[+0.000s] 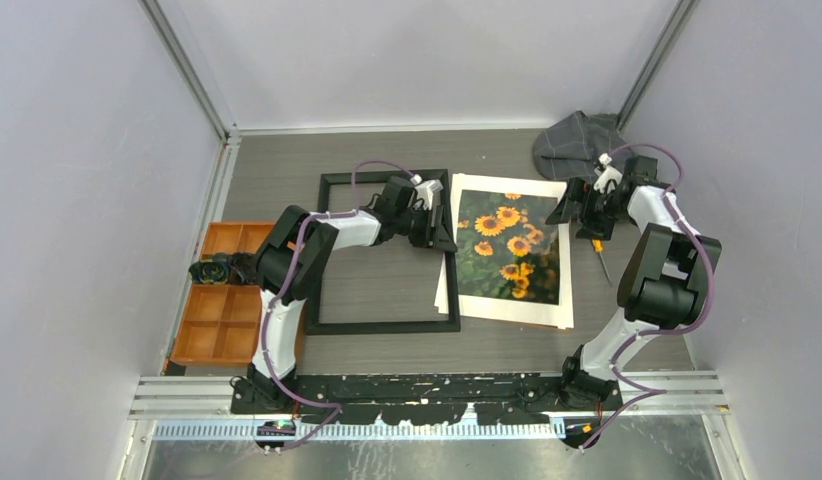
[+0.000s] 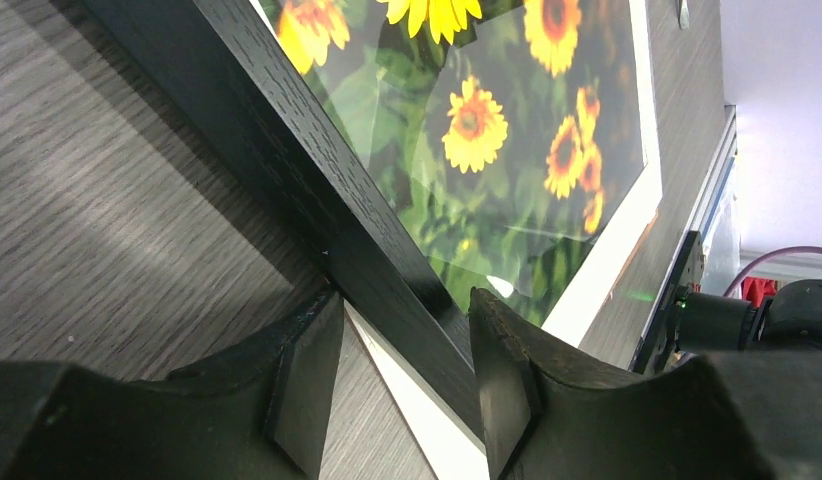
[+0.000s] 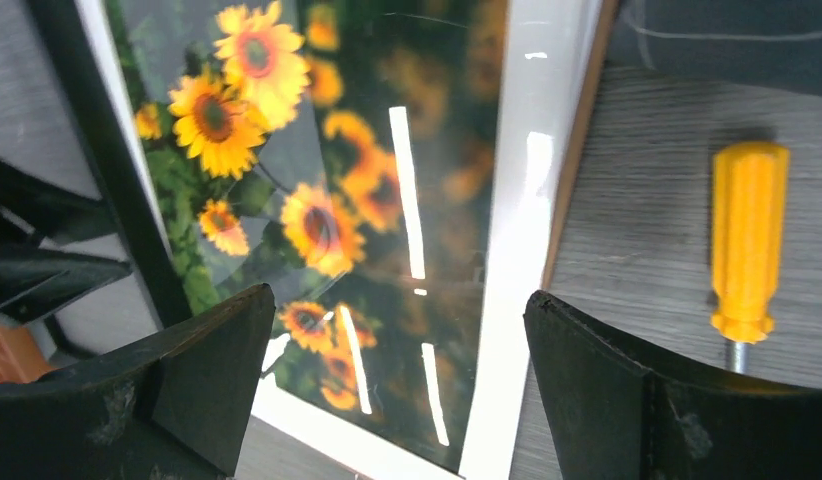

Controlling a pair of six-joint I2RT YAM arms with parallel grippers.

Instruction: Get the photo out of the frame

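The black frame (image 1: 382, 326) lies with table showing inside it. Beside its right bar lies the sunflower photo (image 1: 507, 245) with white border and glossy surface. My left gripper (image 1: 437, 238) is at that bar; in the left wrist view its fingers (image 2: 507, 400) stand apart on either side of the bar, with a white edge (image 2: 397, 380) beneath. My right gripper (image 1: 567, 210) is open over the photo's right side; the right wrist view shows nothing between its fingers.
An orange divided tray (image 1: 202, 330) is at the left. A yellow screwdriver (image 3: 749, 230) lies right of the photo, and a grey cloth (image 1: 562, 145) at the back right.
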